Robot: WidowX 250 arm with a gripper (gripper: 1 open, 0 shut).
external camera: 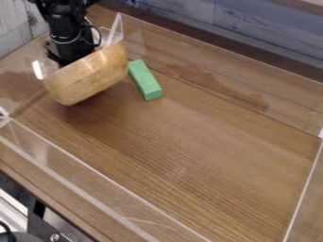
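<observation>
A large tan wooden-looking bowl or rounded block [83, 77] is held tilted above the left side of the wooden tray by the black gripper [68, 43] at the top left. The gripper's fingertips are mostly hidden behind the tan object. A green rectangular block [145, 80] lies to the right of the tan object. A small red item peeks out behind the tan object, mostly hidden.
The tray floor [202, 161] is clear across the middle, right and front. Its raised clear edges run along the left and right, with a grey-blue wooden wall [240, 28] behind.
</observation>
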